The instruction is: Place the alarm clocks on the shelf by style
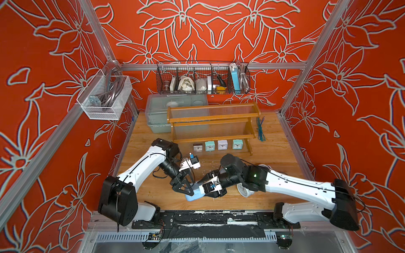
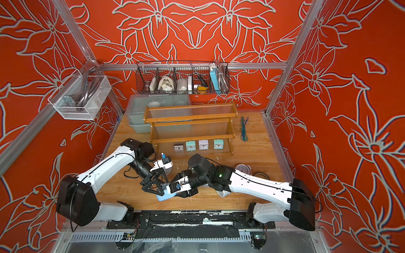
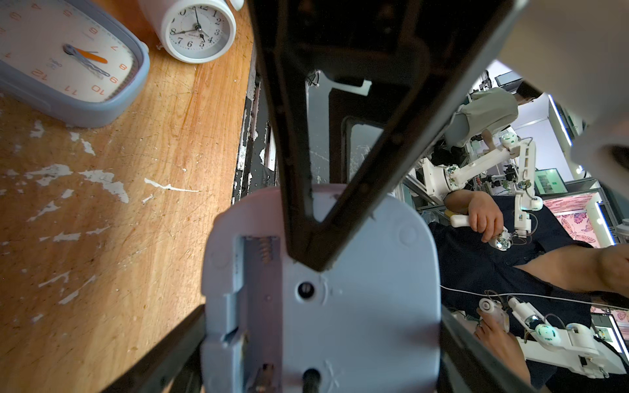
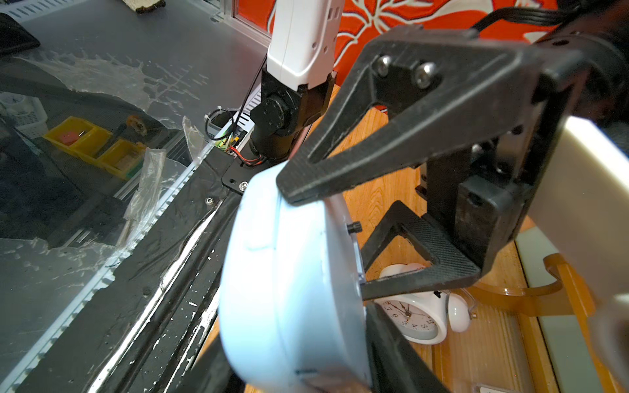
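Note:
A light blue alarm clock (image 1: 193,194) is between my two grippers near the front edge. In the left wrist view its back (image 3: 360,301) faces the camera, with my left gripper's fingers around it; how firmly is unclear. In the right wrist view my left gripper's upper finger (image 4: 308,177) lies over the clock (image 4: 275,275), with my right gripper's fingers on either side of it. A larger clock (image 3: 78,59) and white round clocks (image 3: 196,31) lie on the table. Several small square clocks (image 1: 209,146) stand in a row on the wooden shelf (image 1: 213,139).
A translucent bin (image 1: 156,109) sits behind the shelf at left, and a bundle of teal sticks (image 1: 260,128) lies to its right. The front table edge and black rail (image 1: 219,217) are just below both grippers.

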